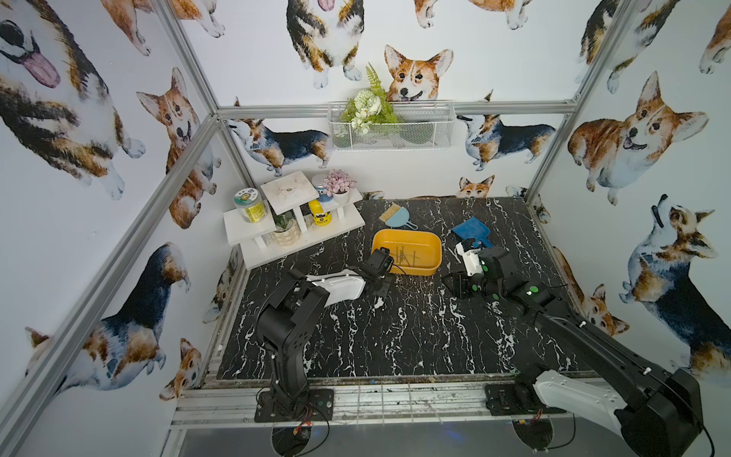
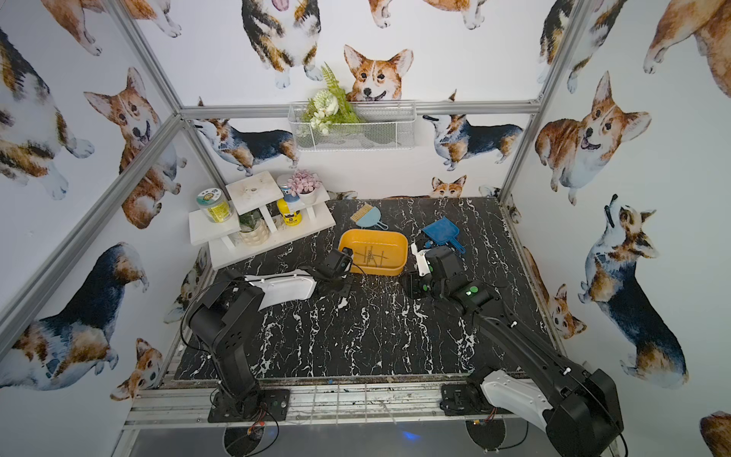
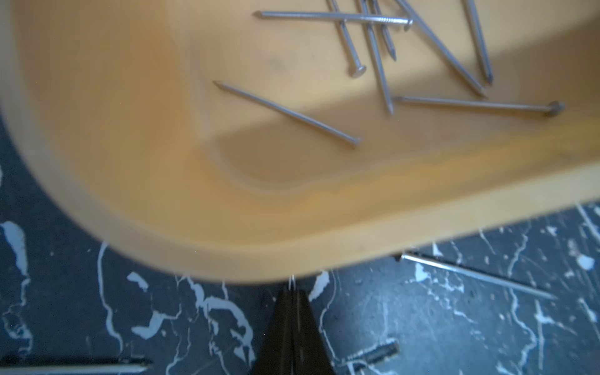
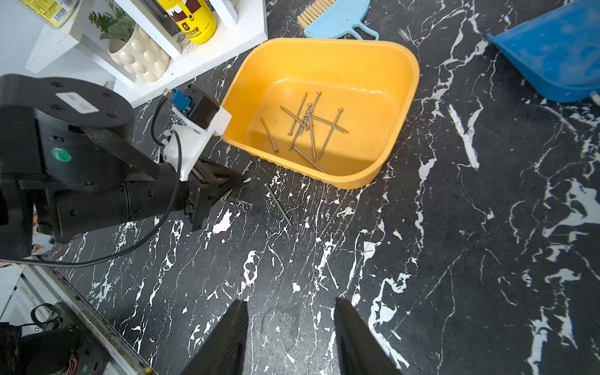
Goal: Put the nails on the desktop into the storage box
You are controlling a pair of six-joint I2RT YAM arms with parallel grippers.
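Observation:
The yellow storage box (image 4: pixel 381 68) holds several nails (image 4: pixel 312 122) on its floor. My left gripper is down at the box's near left edge, its fingers pressed together. A thin glint shows at its tips; whether that is a nail I cannot tell. Just right of those fingers lies a dark nail (image 3: pixel 372 355), partly hidden by them. Further right, along the box's front wall, is another loose nail (image 3: pixel 478 275); one more nail (image 3: pixel 75 367) is at the lower left. My right gripper stands open over bare desktop, right of the box, nothing between its fingers.
A blue dustpan (image 4: pixel 550 50) lies to the right of the box, and a light-blue brush (image 4: pixel 337 18) lies behind the box. At the back left stands a white shelf (image 1: pixel 304 236) with jars and plants. The black marbled desktop (image 4: pixel 468 281) is clear at the front.

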